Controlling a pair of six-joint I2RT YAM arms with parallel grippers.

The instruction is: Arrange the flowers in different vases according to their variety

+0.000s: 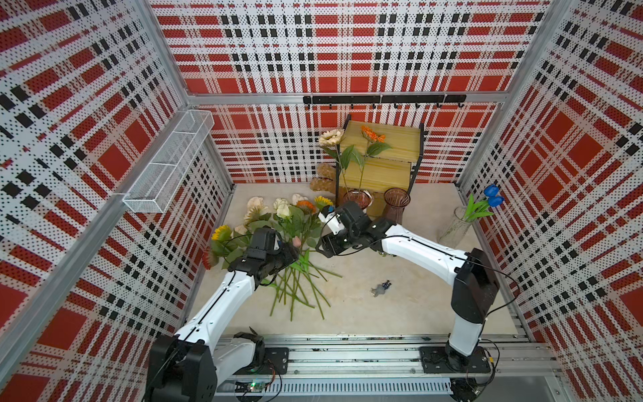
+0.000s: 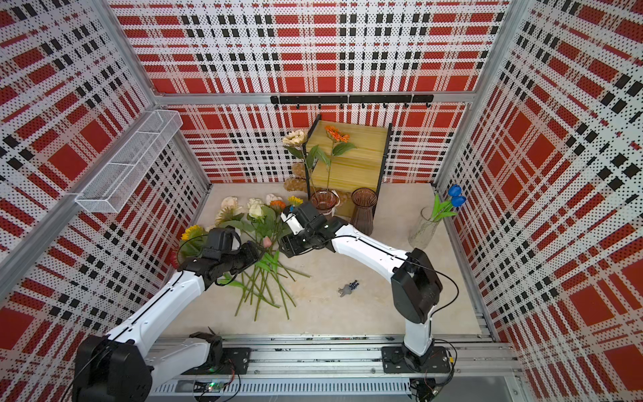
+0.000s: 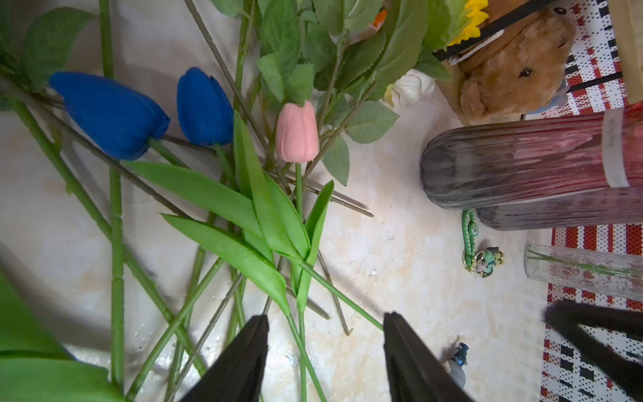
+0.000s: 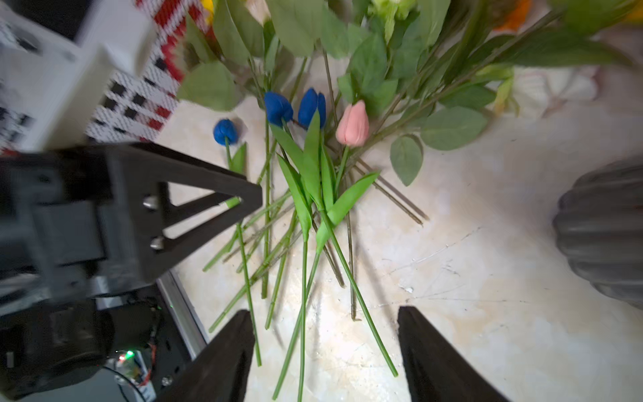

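Mixed flowers lie piled on the table's left, including blue tulips (image 3: pixel 107 114), a pink tulip (image 3: pixel 296 134), yellow sunflowers (image 1: pixel 221 233) and white roses (image 2: pixel 255 208). An orange flower (image 1: pixel 373 134) and a cream flower (image 1: pixel 331 137) stand in a brown vase (image 2: pixel 325 201). Another brown vase (image 2: pixel 363 211) stands beside it; a clear vase (image 1: pixel 455 226) at the right holds blue tulips. My left gripper hangs open above the tulip stems, nothing between its fingers. My right gripper is open above the same pile, close to the left one.
A wooden shelf (image 2: pixel 355 134) with plush toys stands at the back. A small trinket (image 1: pixel 380 288) lies on the bare front-middle table (image 1: pixel 402 308). A wire basket (image 1: pixel 167 160) hangs on the left wall.
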